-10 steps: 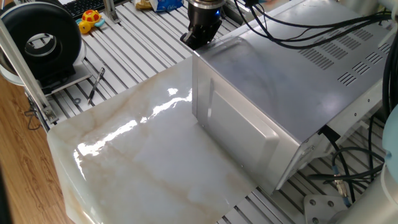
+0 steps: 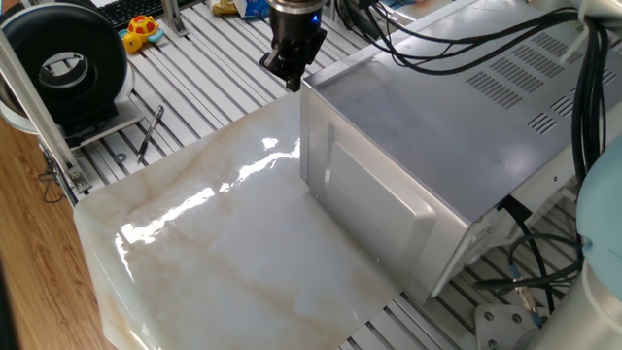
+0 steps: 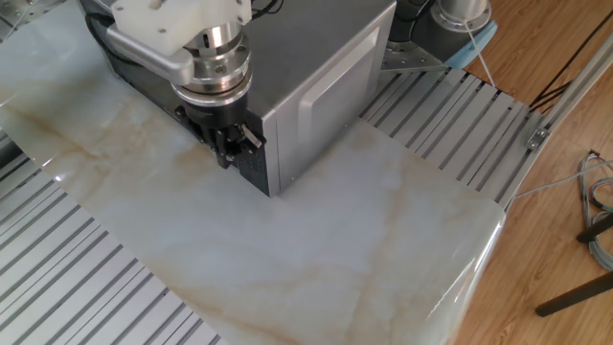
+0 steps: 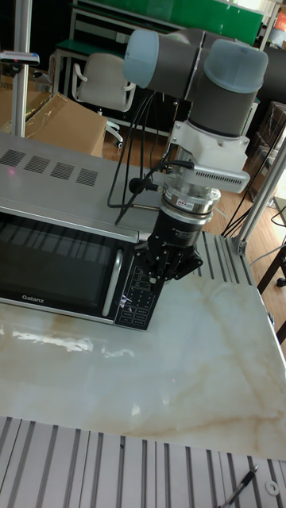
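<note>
A silver Galanz microwave stands on the table, its dark front with the door (image 4: 55,275) and upright handle (image 4: 113,283) facing exterior view 3. The door looks closed. Right of the handle is the button panel (image 4: 135,296). My black gripper (image 4: 160,272) points down in front of the microwave's front corner, close to that panel. From exterior view 2 the gripper (image 3: 226,158) overlaps the front edge, and in exterior view 1 it (image 2: 292,84) sits beside the top front corner. Whether it touches the panel is hidden, and its fingers are too dark to separate clearly.
A glossy marble-patterned sheet (image 2: 233,253) covers the table before and beside the microwave, with nothing on it. Black cables (image 2: 466,49) loop over the microwave top. A pen (image 2: 151,133), a yellow toy (image 2: 142,33) and a black ring-shaped device (image 2: 102,78) lie farther off.
In exterior view 1 my gripper has shifted left and slightly down over the last second, and is turned a little. The cables shifted with the arm; the microwave has stayed put.
</note>
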